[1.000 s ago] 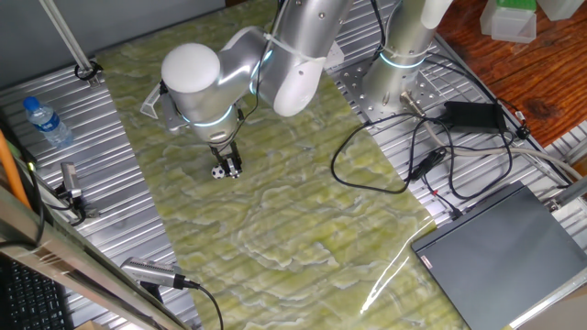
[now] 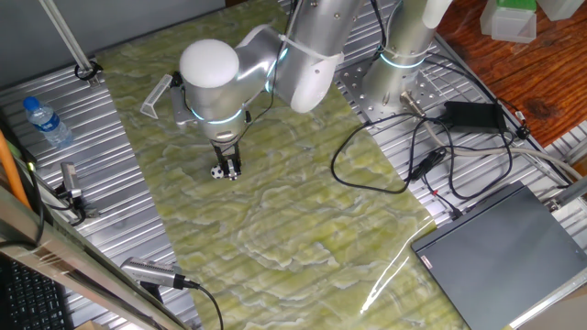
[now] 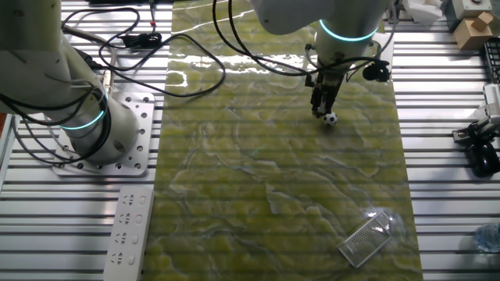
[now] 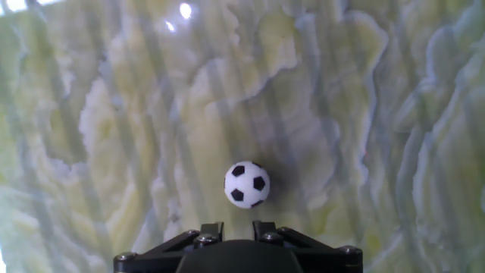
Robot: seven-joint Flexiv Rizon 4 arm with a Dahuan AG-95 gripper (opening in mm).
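A small white ball with black patches [image 4: 247,184] rests on the green marbled mat. In the wrist view it lies just ahead of my gripper, whose fingers stand apart with an empty gap between them. From exterior view 1, the ball [image 2: 216,171] shows immediately left of my gripper [image 2: 233,174], close to the mat. Exterior view 2 has the ball [image 3: 330,119] at the right side of my gripper [image 3: 319,114]; whether they touch cannot be told there.
A grater [image 3: 366,240] lies on the mat. Black cables [image 2: 367,188] loop beside the robot base, and a closed laptop [image 2: 504,257] occupies the right. A water bottle [image 2: 48,123] stands beyond the mat's left edge. Most of the mat's middle is clear.
My arm's wrist housing has swung right and come more upright in exterior view 1. The fingers stay low beside the ball, which has barely shifted, if at all.
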